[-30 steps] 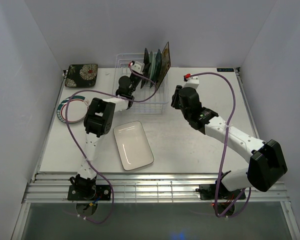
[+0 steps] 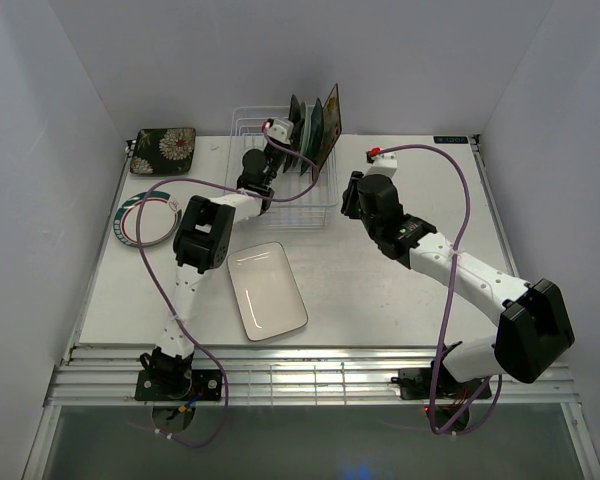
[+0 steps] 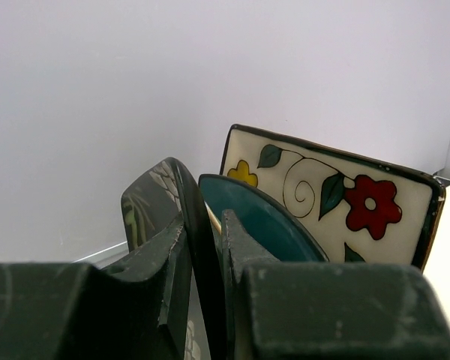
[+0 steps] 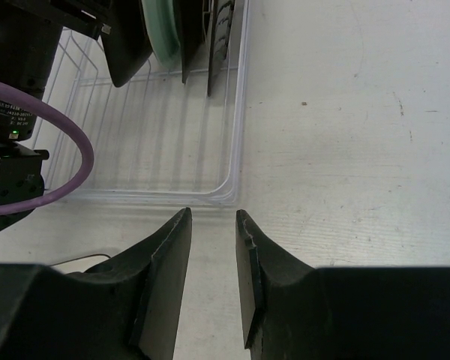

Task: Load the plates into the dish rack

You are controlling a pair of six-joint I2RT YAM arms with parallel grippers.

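Note:
My left gripper (image 2: 278, 150) is inside the dish rack (image 2: 298, 218), shut on a dark plate (image 3: 199, 240) standing upright at the left of the row. Beside it stand a teal plate (image 3: 262, 217) and a square floral plate (image 3: 375, 195). My right gripper is part open, empty, over the counter just right of the rack. A white rectangular plate (image 2: 267, 290) lies in front of the rack. A green-rimmed plate (image 2: 150, 220) and a dark patterned plate (image 2: 163, 151) lie on the left.
The counter (image 2: 430, 175) right of the rack is mostly clear. Grey walls enclose the back and sides. Purple cables loop over both arms.
Over the last second my left gripper has moved slightly right and toward the back with its plate. The right arm has not visibly moved.

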